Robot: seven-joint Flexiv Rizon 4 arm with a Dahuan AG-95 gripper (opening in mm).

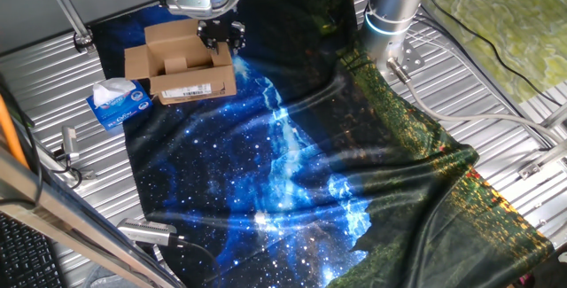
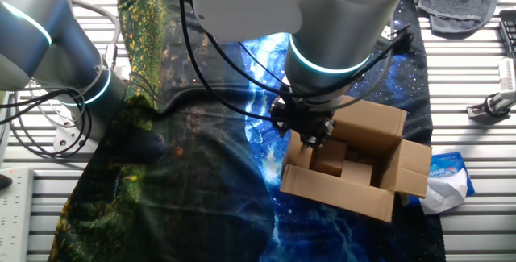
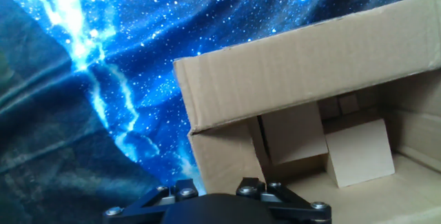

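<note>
An open cardboard box [image 1: 193, 88] stands at the upper left of the cloth in exterior view 1, flaps spread outward. Inside it, the wrist view shows a pale block [image 3: 361, 152] and, beside that, another brown block [image 3: 295, 133]. My gripper is open, its two dark fingertips apart with nothing visibly held. It hovers over the box's side flap [image 3: 226, 156], at the right-hand edge of the box in exterior view 1. Whether the fingers touch the cardboard cannot be told.
A blue tissue box [image 1: 122, 107] stands just left of the cardboard box. The wrinkled galaxy-print cloth [image 1: 239, 182] is otherwise bare over a wide area. The base of my arm [image 1: 386, 31] rises at the cloth's upper right edge. Dark cables [image 2: 211, 85] hang around the arm.
</note>
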